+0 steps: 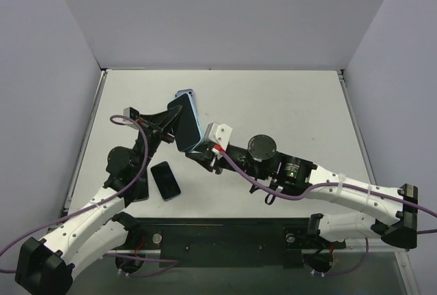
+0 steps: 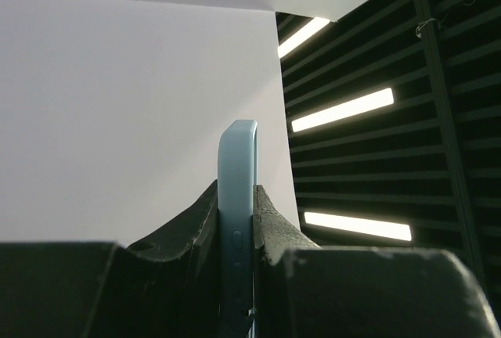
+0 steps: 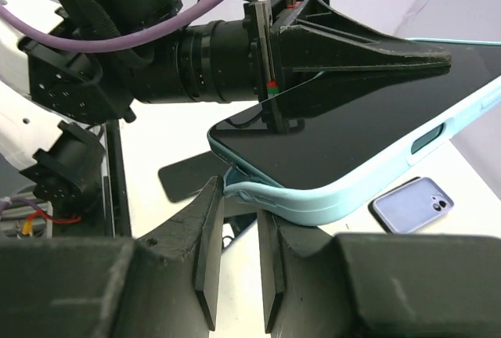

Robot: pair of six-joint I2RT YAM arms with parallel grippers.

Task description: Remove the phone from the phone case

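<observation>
A black-screened phone (image 1: 186, 125) in a light-blue case (image 3: 337, 195) is held up over the table. My left gripper (image 1: 176, 112) is shut on it, the case's side (image 2: 235, 236) between its fingers in the left wrist view. In the right wrist view the phone's lower end sits out of the case's corner, the soft case wall bent outward. My right gripper is at that corner, its fingers apart, with the case edge just beyond the tips; contact is unclear.
A lilac-cased phone (image 3: 403, 206) lies at the back of the table (image 1: 287, 110), partly hidden in the top view. A dark phone (image 1: 165, 180) lies front left, another partly under the left arm. The table's right half is clear.
</observation>
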